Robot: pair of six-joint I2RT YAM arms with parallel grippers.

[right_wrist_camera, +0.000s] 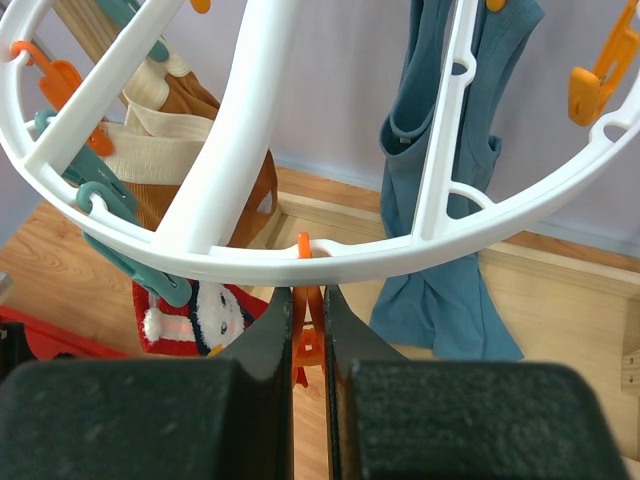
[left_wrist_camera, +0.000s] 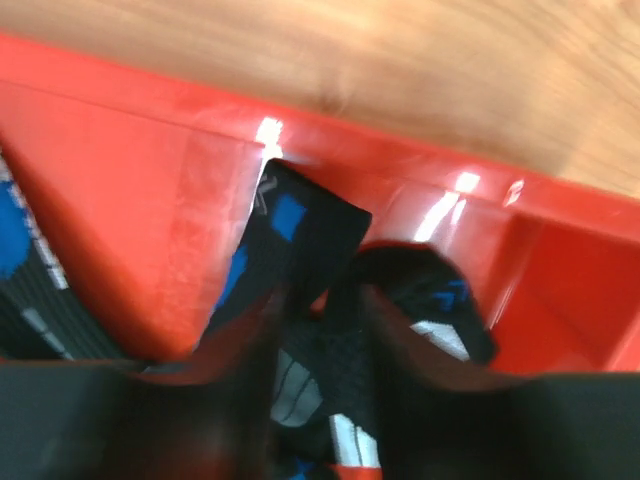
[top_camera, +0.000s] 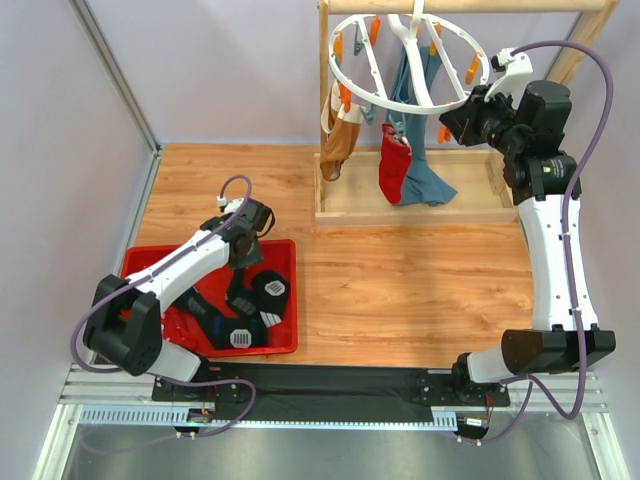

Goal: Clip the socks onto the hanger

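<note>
Dark socks (top_camera: 240, 330) with grey and blue patches lie in the red bin (top_camera: 285, 250). My left gripper (top_camera: 250, 255) is over the bin's back right part; its fingers are blurred in its wrist view, apparently parted above a black sock (left_wrist_camera: 290, 220). My right gripper is shut on an orange clip at the rim of the white round hanger (right_wrist_camera: 390, 255). From the hanger hang a brown sock (top_camera: 340, 145), a red sock (top_camera: 392, 165) and blue socks (top_camera: 425, 180), with orange and teal clips around the ring.
A wooden frame with a shallow wooden tray (top_camera: 470, 205) stands at the back under the hanger. Bare tabletop (top_camera: 400, 290) lies between the bin and the right arm. White walls close in both sides.
</note>
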